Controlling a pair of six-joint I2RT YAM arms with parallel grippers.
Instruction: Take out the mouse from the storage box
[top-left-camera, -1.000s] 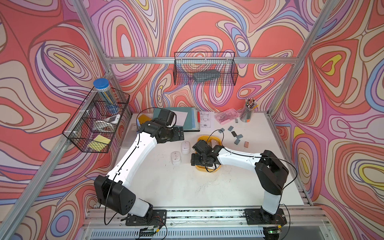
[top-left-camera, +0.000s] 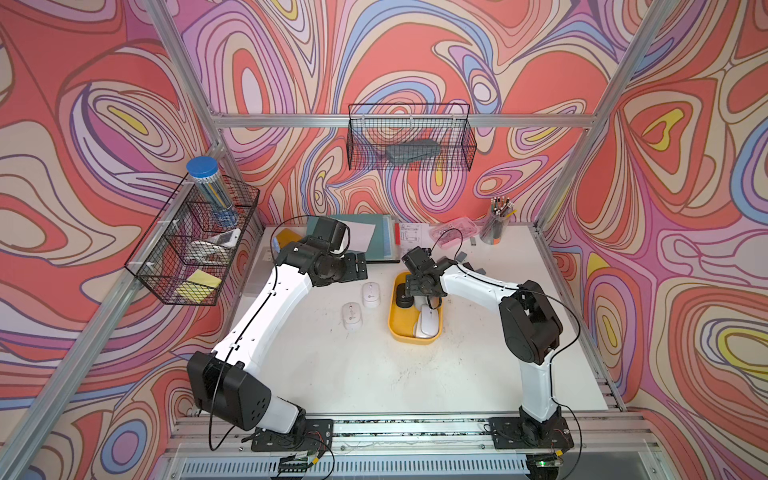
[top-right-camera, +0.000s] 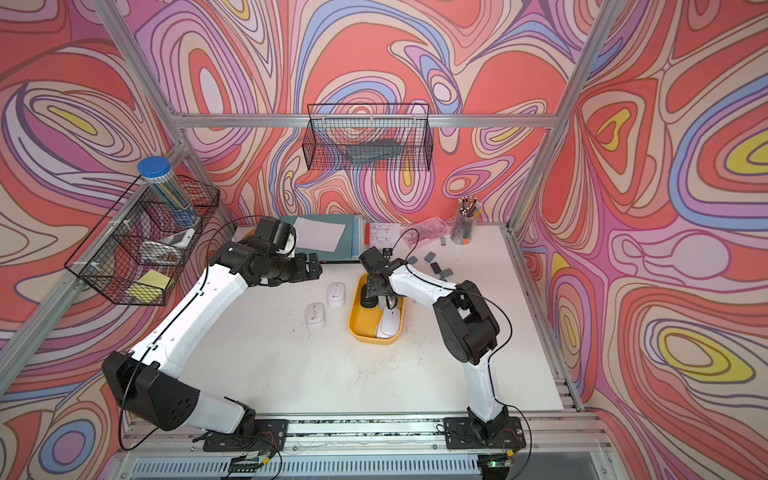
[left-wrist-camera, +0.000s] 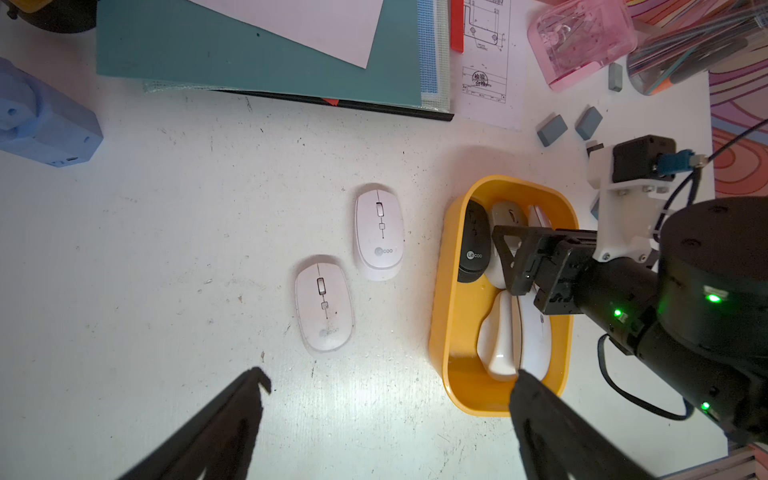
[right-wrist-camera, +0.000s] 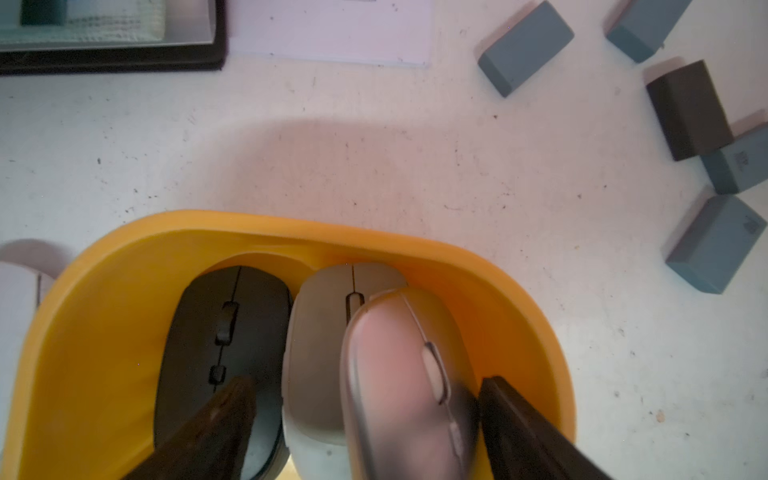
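Observation:
The yellow storage box (left-wrist-camera: 440, 336) holds several mice: a black mouse (right-wrist-camera: 200, 384), a grey mouse (right-wrist-camera: 320, 336), a light pinkish-silver mouse (right-wrist-camera: 408, 384) tilted against it, and white mice (left-wrist-camera: 534, 336) toward the front. My right gripper is over the back of the box, open, with its blurred fingers either side of the silver mouse; contact is unclear. Two white mice (left-wrist-camera: 380, 232) (left-wrist-camera: 324, 304) lie outside, left of the box. My left gripper (top-left-camera: 356, 267) hangs open above the table's left side, nothing between its fingers.
Folders (left-wrist-camera: 264, 64), a paper sheet and a pink organizer (left-wrist-camera: 576, 40) lie along the back, near a pen cup (top-left-camera: 494, 230). Several grey blocks (right-wrist-camera: 524, 44) lie behind and right of the box. The front and left of the table are mostly clear.
The left arm has stayed still.

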